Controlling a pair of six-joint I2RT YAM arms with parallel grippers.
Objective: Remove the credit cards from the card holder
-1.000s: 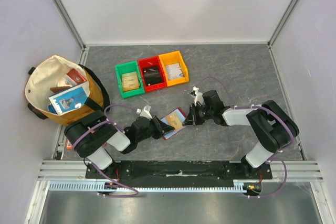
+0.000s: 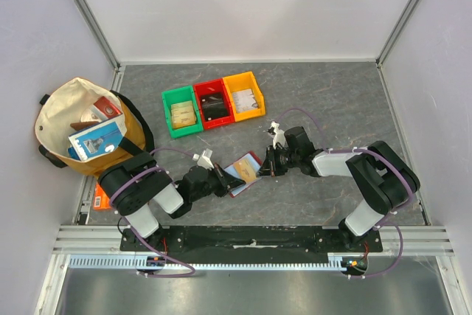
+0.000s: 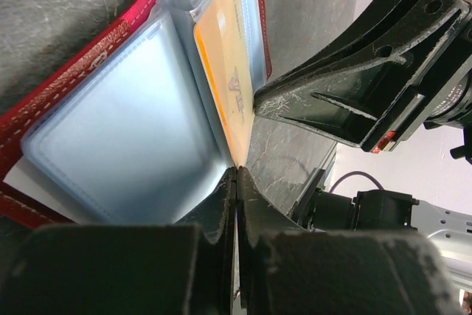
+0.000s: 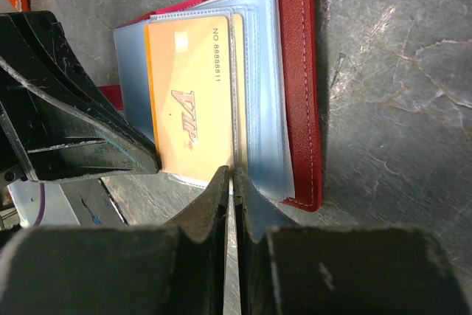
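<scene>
The open card holder (image 4: 306, 101) has a dark red cover and clear bluish sleeves, and lies on the table between my two grippers. An orange-yellow card (image 4: 193, 97), printed with a number, sits in one of its sleeves. My left gripper is shut with its tips at the card's lower edge; nothing clearly shows between them. My right gripper is shut on the sleeve's edge beside the card, though its tips hide most of what they pinch. In the top view both grippers partly cover the holder.
Green, red and yellow bins (image 2: 258, 108) holding items stand behind the holder. On the left is a beige bag (image 2: 55, 127) with boxes in it. An orange item (image 2: 101, 199) lies by the left arm. Table to the right is bare.
My left arm has shifted slightly, its forearm baring more of the orange item. The holder and right arm look unmoved.
</scene>
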